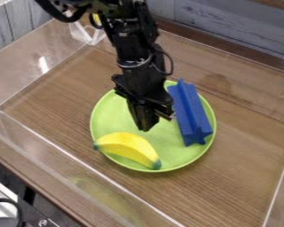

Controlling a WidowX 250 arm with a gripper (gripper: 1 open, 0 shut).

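A green plate point(156, 159) lies on the wooden surface. On its front left is a yellow banana point(129, 147). A blue object point(191, 113), long and angular, lies along the plate's right side. My black gripper point(147, 119) hangs over the middle of the plate, behind the banana and left of the blue object. I cannot make out whether its fingers are open or shut, or whether they touch the plate.
The wooden surface point(233, 186) is clear right of the plate and to its left. Clear walls edge the left and front-left sides, and a grey panel stands along the back.
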